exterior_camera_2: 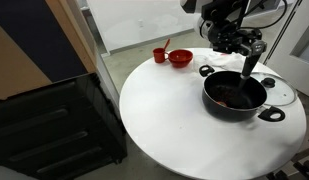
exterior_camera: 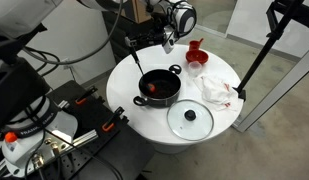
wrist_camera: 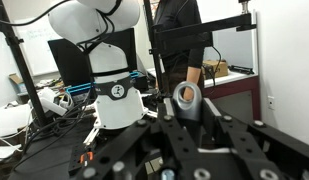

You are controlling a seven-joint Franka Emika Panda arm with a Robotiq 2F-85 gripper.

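Observation:
A black pot (exterior_camera: pixel 170 100) with two side handles stands uncovered on the round white table, a small reddish item (exterior_camera: pixel 151 88) inside it. Above the pot, my gripper (exterior_camera_2: pixel 244 45) is shut on a dark utensil (exterior_camera_2: pixel 250 64) that slants down toward the pot's inside. In the wrist view, the rounded grey end of the utensil's handle (wrist_camera: pixel 188 98) rises between the fingers. Its lower end is hard to make out. The clear lid (exterior_camera: pixel 190 122) with a black knob lies flat on the table beside the pot.
A red cup (exterior_camera_2: pixel 160 55) and a red bowl (exterior_camera_2: pixel 180 58) are near the table's far edge. Crumpled white cloth (exterior_camera: pixel 220 88) lies beyond the lid. A wide stretch of bare table (exterior_camera_2: pixel 159 110) is free beside the pot.

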